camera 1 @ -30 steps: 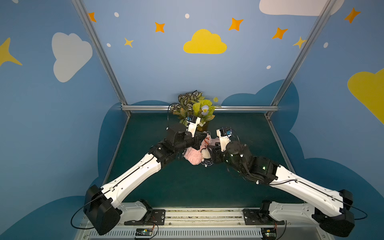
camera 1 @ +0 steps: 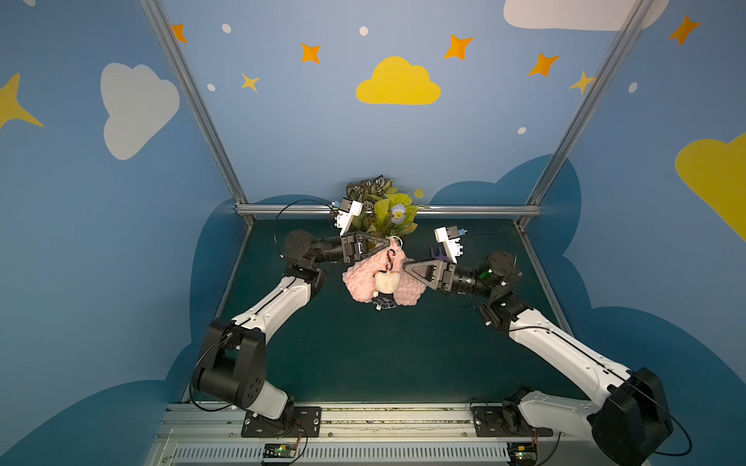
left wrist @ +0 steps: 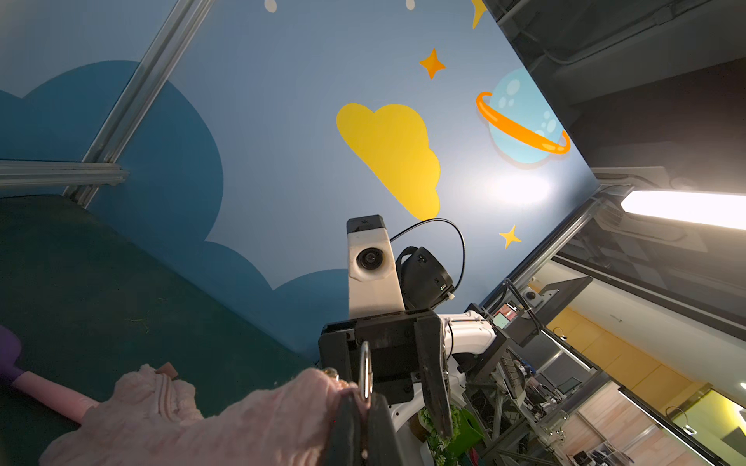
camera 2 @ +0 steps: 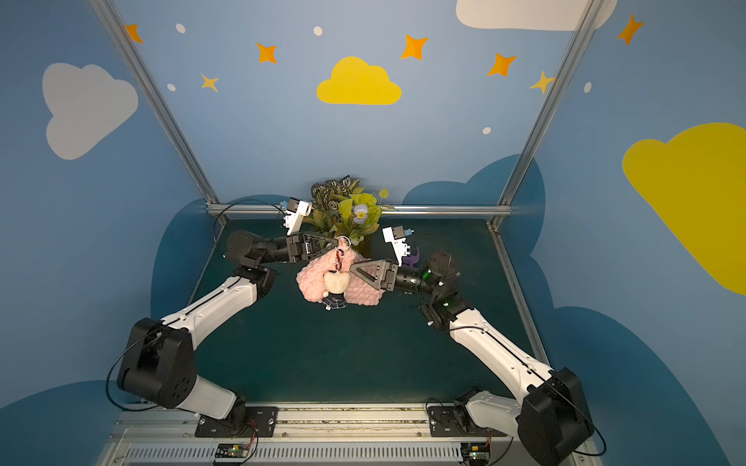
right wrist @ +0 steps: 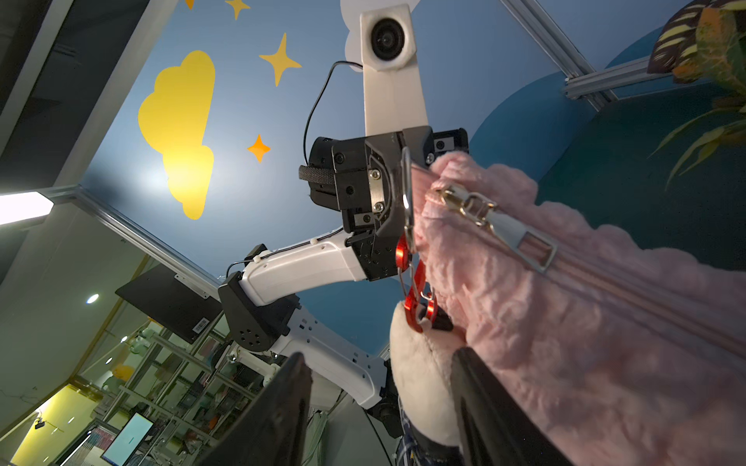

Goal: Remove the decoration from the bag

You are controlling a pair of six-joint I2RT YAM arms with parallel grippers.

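Note:
The pink fluffy bag (camera 1: 359,281) is lifted by its top corner, where my left gripper is shut on a thin bit of pink fabric. A metal ring (left wrist: 365,369) stands up at those fingertips. From that ring, a red clasp (right wrist: 419,303) leads down to the decoration, a plush with a cream head (camera 1: 386,282) and a dark plaid skirt (camera 1: 384,301). My right gripper is open near the plush; its head (right wrist: 423,372) appears beyond and between the fingers, not clasped. The bag's zipper (right wrist: 528,244) faces the right wrist camera.
A potted plant (camera 1: 398,211) stands right behind the bag at the back. A purple toy tool (left wrist: 7,353) with a pink handle (left wrist: 54,396) lies to the right, partly behind my right arm. The front of the dark green table (camera 1: 380,353) is clear.
The left gripper has moved back and left with the bag's top, spreading the bag into view. My right gripper moved a little to the right.

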